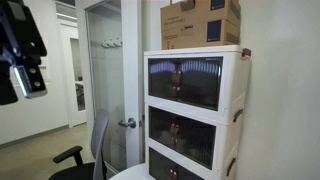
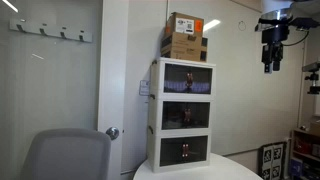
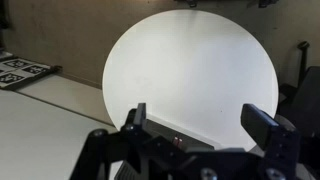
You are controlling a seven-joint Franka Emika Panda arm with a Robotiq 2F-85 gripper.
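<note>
A white three-tier cabinet [image 1: 228,118] with dark see-through doors and brown handles stands on a round white table [image 2: 215,168]. All its door panels look closed in the exterior views. My gripper is empty, its two dark fingers spread wide apart over the white tabletop [image 3: 190,60] in the wrist view. In exterior view 2 the gripper [image 2: 272,66] hangs high at the right, well clear of the cabinet. Only part of the gripper [image 1: 28,82] enters exterior view 1, at the upper left.
Cardboard boxes [image 2: 184,38] are stacked on the cabinet. An office chair [image 2: 68,156] is beside the table, near a glass door with a lever handle [image 2: 113,132]. Black-and-white marker boards [image 3: 20,70] lie at the wrist view's left. The visible tabletop is bare around the cabinet.
</note>
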